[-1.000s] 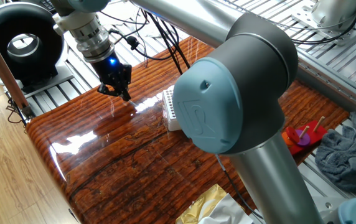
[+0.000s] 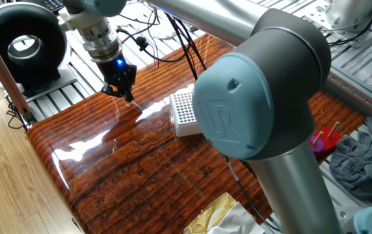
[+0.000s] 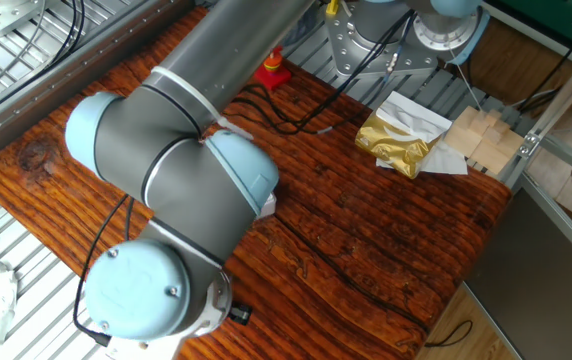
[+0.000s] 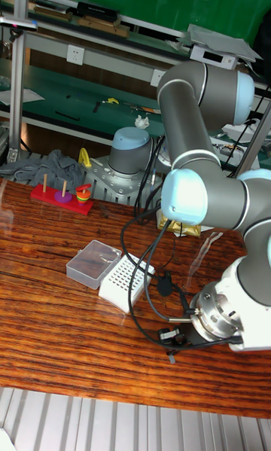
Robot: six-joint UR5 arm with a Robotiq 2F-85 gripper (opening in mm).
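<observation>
My gripper (image 2: 129,100) points down, low over the glossy wooden table (image 2: 140,175), on the far side near the back edge in exterior view 1. A small thin light-coloured piece (image 2: 137,105) shows right by its fingertips; whether they touch it is unclear. How far the fingers are apart cannot be made out. A white rack with rows of holes (image 2: 185,110) stands to the right of the gripper, partly hidden by the arm. In exterior view 3 the rack (image 4: 126,281) sits beside a clear plastic box (image 4: 95,263), and the gripper (image 4: 172,353) is at its right.
A red peg base with rings (image 4: 62,199) and a grey cloth (image 4: 53,167) lie toward the back in exterior view 3. A gold tissue pack (image 3: 394,145) and wooden blocks (image 3: 486,138) are at the table's edge. Black cables hang around the arm.
In exterior view 1 the elbow has swung to the right, hiding part of the peg base. My gripper has shifted only slightly, and the thin light piece beside its tips shows more clearly.
</observation>
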